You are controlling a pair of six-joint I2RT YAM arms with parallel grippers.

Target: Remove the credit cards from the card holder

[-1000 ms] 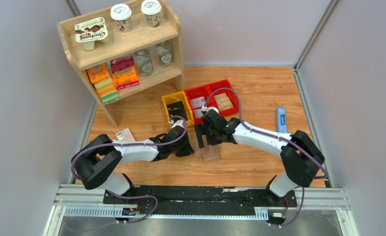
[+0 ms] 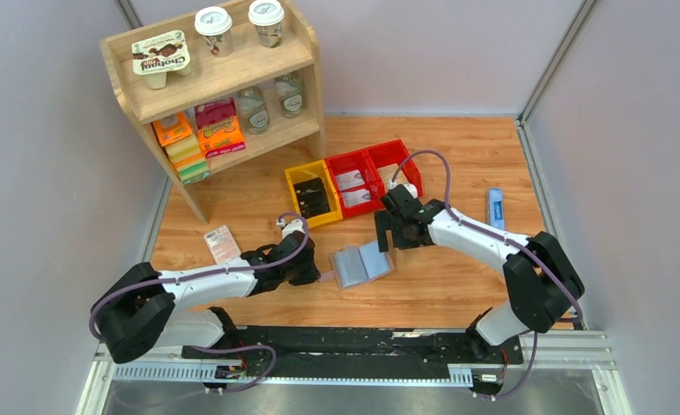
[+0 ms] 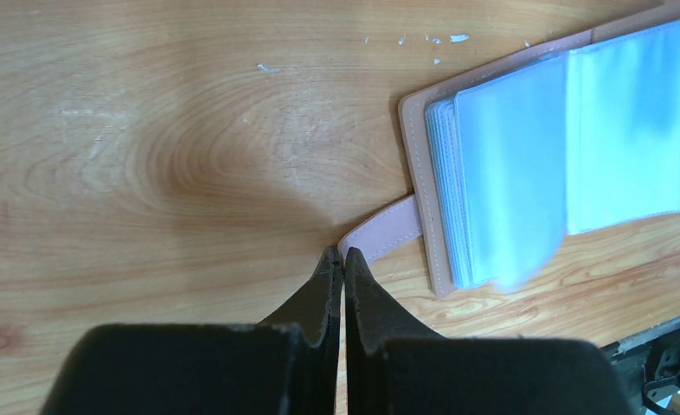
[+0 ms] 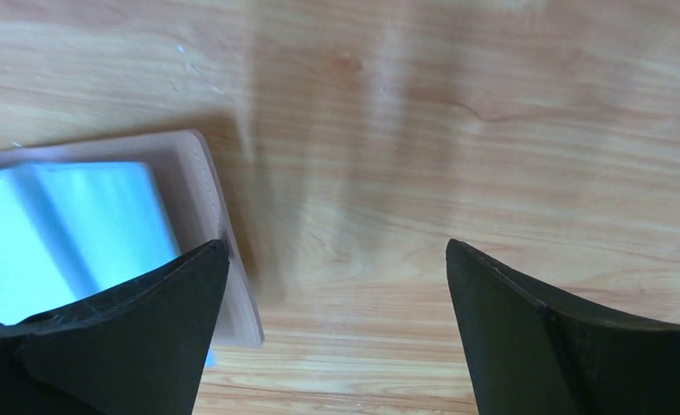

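Note:
The card holder (image 2: 362, 265) lies open on the table, its mauve cover spread and light-blue sleeves (image 3: 510, 164) facing up. From its left side sticks out a short closing strap (image 3: 387, 230). My left gripper is shut on the end of that strap. Over the holder's right end my right gripper stands wide open, bare wood between its fingers. In the right wrist view its left finger covers part of the holder's right cover edge (image 4: 220, 216). No separate card can be made out inside the sleeves.
Behind the holder stand a yellow bin (image 2: 338, 203) with dark items and red bins (image 2: 419, 177) with pale items. A pinkish card-like item (image 2: 222, 245) lies left, a blue box (image 2: 495, 207) right. A wooden shelf (image 2: 224, 78) stands back left.
The holder has gone from folded shut to open, showing its blue sleeves. My right gripper has moved rightward. The left gripper keeps the strap and has shifted left.

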